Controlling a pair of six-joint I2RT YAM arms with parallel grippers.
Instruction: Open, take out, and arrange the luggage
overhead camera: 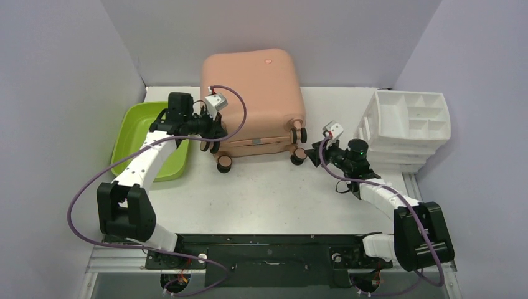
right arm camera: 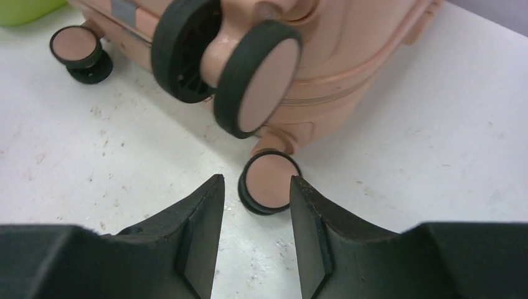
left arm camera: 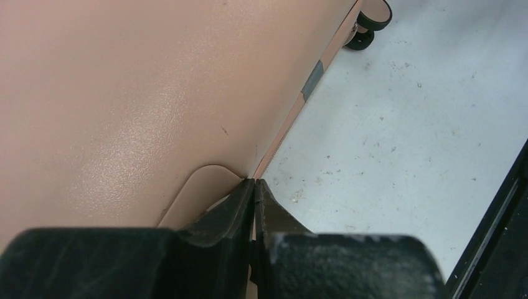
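Note:
A peach suitcase (overhead camera: 252,93) lies on its side at the back centre, with black caster wheels (right arm camera: 268,180) along its front. My left gripper (overhead camera: 213,134) is at its front left corner by a wheel pair; in the left wrist view its fingertips (left arm camera: 243,199) meet close against the shell, and whether anything is between them is unclear. My right gripper (overhead camera: 314,156) stands open just off the front right wheels; in the right wrist view a round wheel shows beyond its separated fingers.
A green tray (overhead camera: 127,152) is at the left, beside the left arm. A white compartment organiser (overhead camera: 408,118) stands at the right. The table's front middle (overhead camera: 255,199) is clear.

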